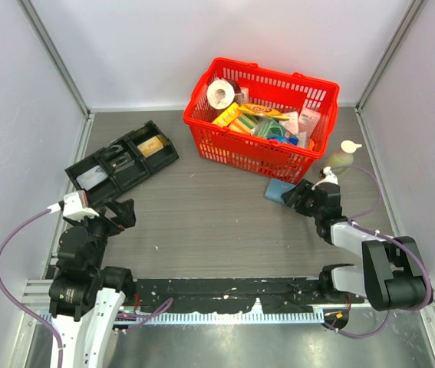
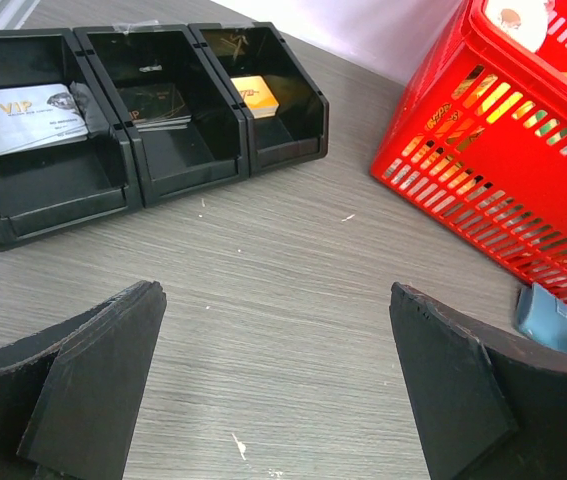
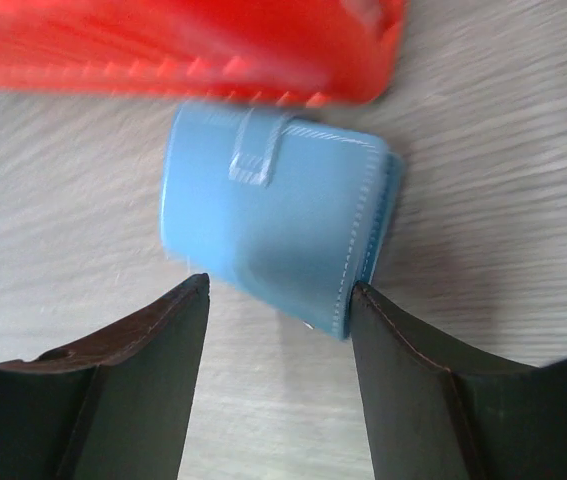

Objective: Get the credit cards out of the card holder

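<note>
The blue card holder (image 1: 277, 189) lies on the table below the red basket, closed, with a strap (image 3: 257, 150) across its top. My right gripper is part open right at it, one fingertip touching its near right edge; I see nothing clamped between the fingers. At the left, my left gripper is open and empty, facing the black three-compartment tray (image 1: 121, 162), which holds stacks of cards, among them white VIP cards (image 2: 25, 115).
The red basket (image 1: 257, 158) full of goods stands at the back, just above the holder. A pump bottle (image 1: 339, 159) stands right of it, near my right arm. The middle and left front of the table (image 1: 194, 222) are clear.
</note>
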